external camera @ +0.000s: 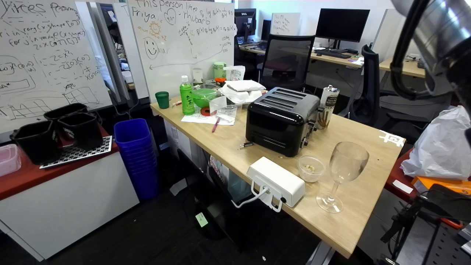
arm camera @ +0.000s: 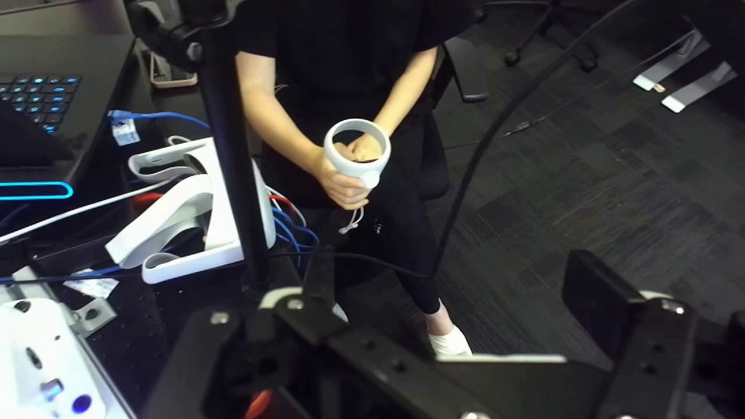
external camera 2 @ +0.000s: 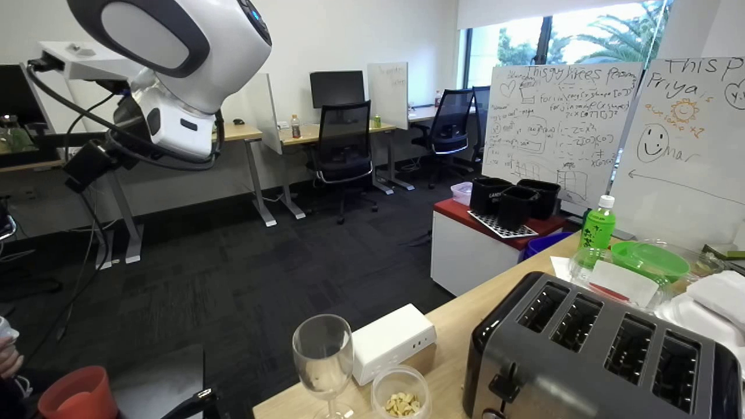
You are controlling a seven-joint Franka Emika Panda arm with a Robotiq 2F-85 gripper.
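In the wrist view my gripper stands open, its black fingers [arm camera: 600, 297] wide apart with nothing between them. Past it are the floor and a seated person holding a white ring-shaped controller [arm camera: 357, 157]. Exterior view 2 has the gripper at upper left, raised well away from the table. On the table [external camera: 357, 212], a clear wine glass [external camera: 347, 162] stands upright near a small clear bowl [external camera: 311, 169] holding pale pieces. Behind them sits a black toaster [external camera: 282, 123] with empty-looking slots.
A white power box [external camera: 276, 181] lies at the table's edge. A green bottle [external camera: 186, 96], green bowl [external camera: 204, 97] and white packets crowd the far end. A red cup [external camera 2: 78, 394] is low in exterior view 2. The person's body is close below the gripper.
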